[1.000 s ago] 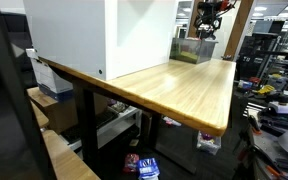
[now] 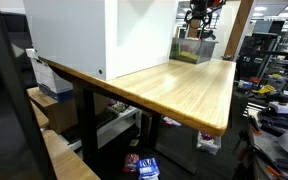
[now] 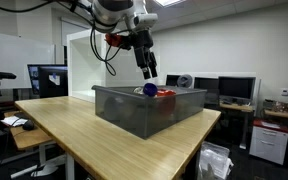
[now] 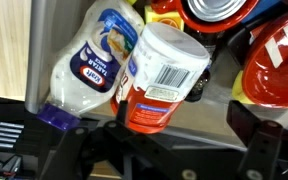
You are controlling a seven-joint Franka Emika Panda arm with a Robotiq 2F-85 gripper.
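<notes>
Over the grey bin [image 3: 134, 110] on the wooden table hangs my gripper, open with nothing held. Below the fingers in the wrist view lies a white container with a barcode and an orange-red label [image 4: 162, 82]. A white Kraft squeeze bottle with a blue cap [image 4: 96, 48] rests beside it, along the bin wall. Red round lids or cans [image 4: 214, 9] sit at the top, and a red and white item [image 4: 276, 60] is at the right. From the side, a blue-purple cap [image 3: 150, 89] shows above the bin's rim under the gripper [image 3: 146, 73].
The bin's walls stand close around the items. Bare wooden tabletop [image 2: 159, 85] stretches in front of the bin, with a white panel [image 2: 134, 35] along one side. A clear bag or box [image 3: 214, 160] is below the table edge.
In exterior view 1, the gripper has shifted a little to the left above the bin over the last second. The bin and table look the same.
</notes>
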